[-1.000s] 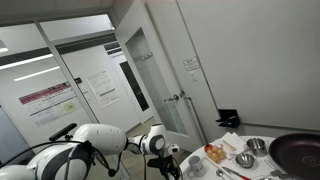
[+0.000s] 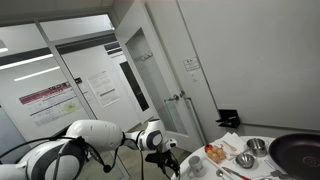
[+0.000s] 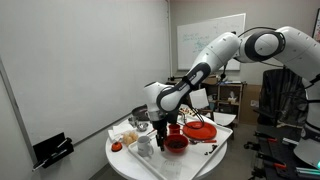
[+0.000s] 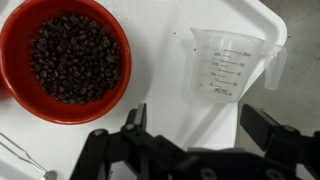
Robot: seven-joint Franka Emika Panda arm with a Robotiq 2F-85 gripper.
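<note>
My gripper stands open in the wrist view, its black fingers wide apart and nothing between them. Above the gap in that view, a clear plastic measuring cup point(image 4: 222, 68) stands near the table edge, its handle turned to the right. To the left is a red bowl point(image 4: 17, 78) holding dark beans point(image 4: 75, 58). In exterior view 2 the gripper point(image 3: 158, 133) hangs over the white table, close to the red bowl point(image 3: 177, 149). No finger touches the cup.
A metal utensil point(image 4: 32, 162) lies at the wrist view's lower left. In exterior view 1, a dark pan point(image 2: 298, 153) and small metal bowls point(image 2: 256, 146) occupy the table's right side. A red plate point(image 3: 201, 131) sits behind the bowl in exterior view 2.
In exterior view 1 the arm's wrist has shifted slightly left and up. The things on the table look unmoved.
</note>
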